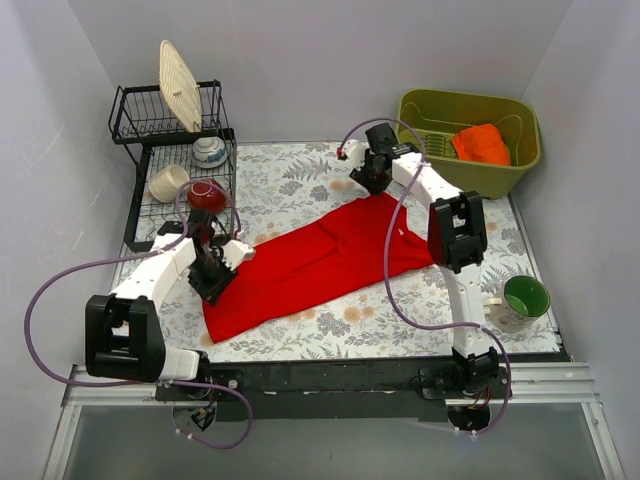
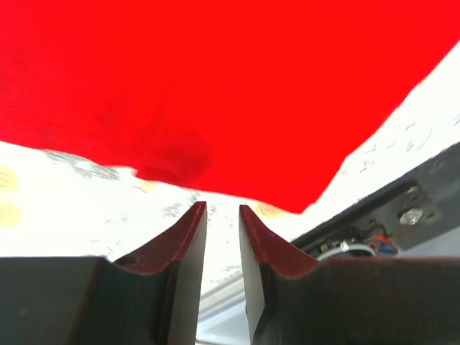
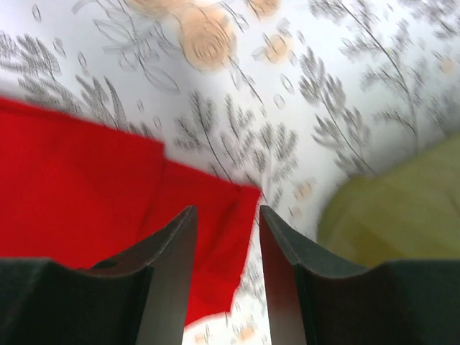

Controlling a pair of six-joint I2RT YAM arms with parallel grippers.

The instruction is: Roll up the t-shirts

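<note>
A red t-shirt [image 1: 295, 270], folded into a long flat strip, lies slantwise across the patterned tablecloth. Over its left end sits my left gripper [image 1: 209, 292]. In the left wrist view the shirt's edge [image 2: 237, 129] passes ahead of the left gripper, which is shut with no cloth showing between its fingers. My right gripper [image 1: 373, 186] is above the shirt's far right corner. From the right wrist, a layered corner of the shirt [image 3: 208, 194] lies just beyond the right gripper, whose fingers stand apart and empty.
At the back right a green bin [image 1: 520, 165] holds an orange cloth [image 1: 482, 144]. A dish rack [image 1: 143, 215] with a red bowl [image 1: 206, 195] and cups stands at the left. A green-lined mug [image 1: 525, 298] is at the right edge. Patterned tablecloth [image 1: 290, 175] is bare behind the shirt.
</note>
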